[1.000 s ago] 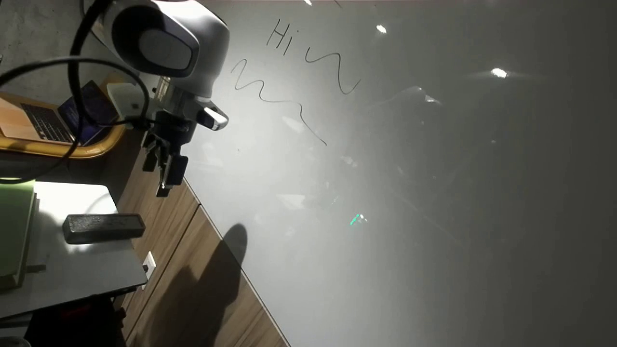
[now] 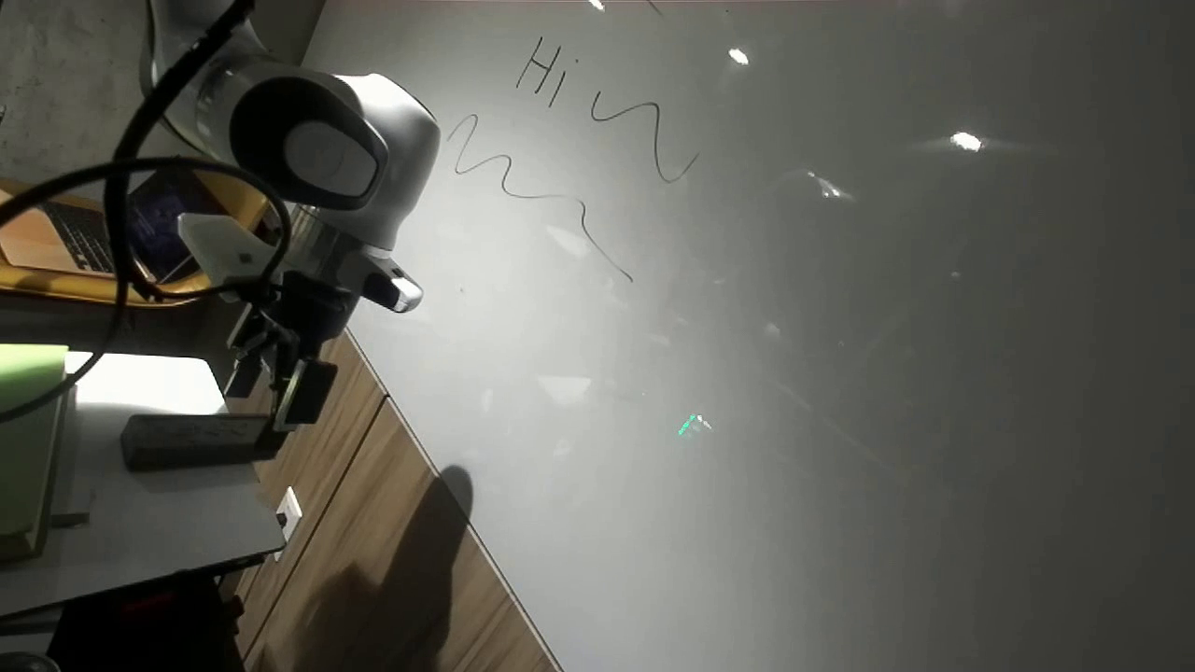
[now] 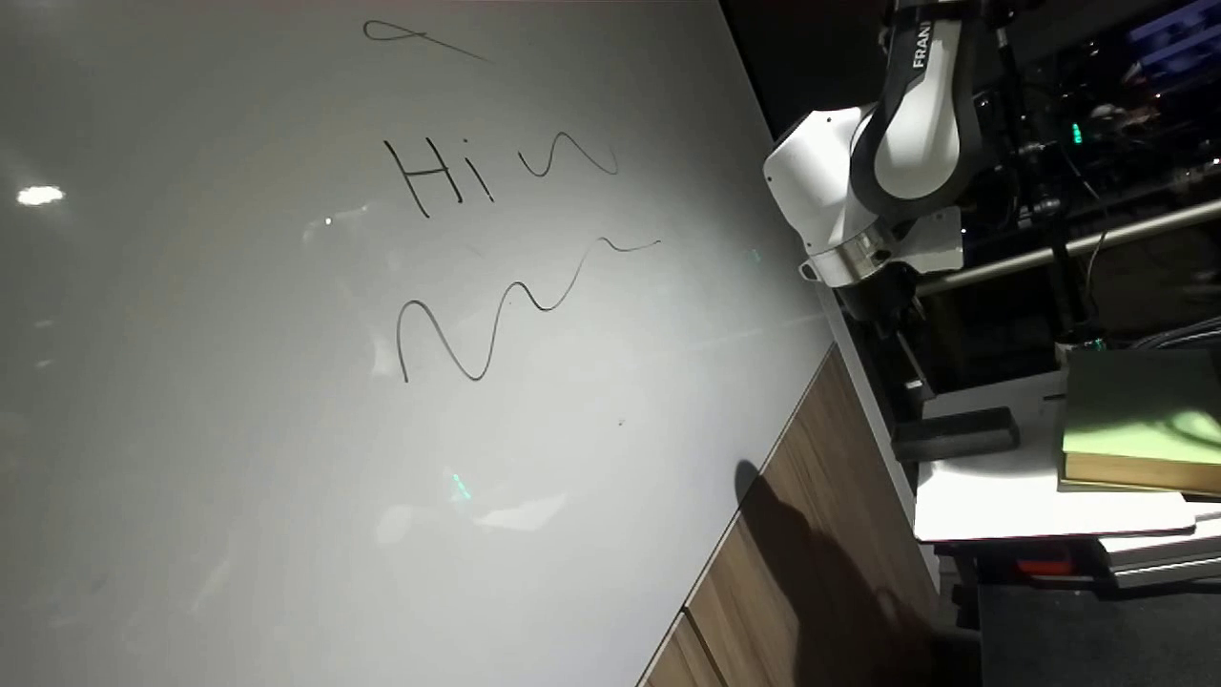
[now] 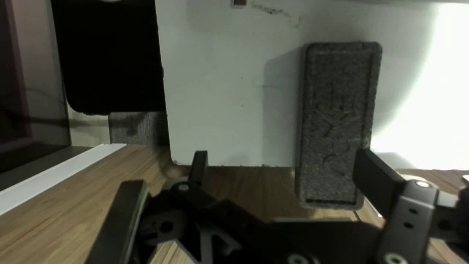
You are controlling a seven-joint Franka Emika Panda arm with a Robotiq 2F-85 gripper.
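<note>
A dark grey, felt-faced eraser [image 4: 338, 118] lies on a pale board [image 4: 220, 96], one end jutting past the board's edge. In the wrist view that end is between the open fingers, much closer to the right-hand finger [image 4: 376, 184]; no grip on it shows. My gripper [image 2: 273, 398] hangs at the eraser's overhanging end in exterior view 1. Exterior view 2 has the eraser [image 3: 956, 435] just below the gripper, whose fingers are partly hidden. A large whiteboard [image 2: 784, 538] carries "Hi" and wavy black lines [image 3: 492, 326].
A green book [image 3: 1145, 412] lies on the same surface as the eraser. Wood panelling [image 2: 358, 526] borders the whiteboard, with a white wall socket [image 2: 289, 515] on it. A laptop [image 2: 67, 235] sits behind the arm, and a black cable loops in front of it.
The arm has come down and to the left in exterior view 1, bringing the gripper from above the eraser to its overhanging end. The eraser has not visibly moved.
</note>
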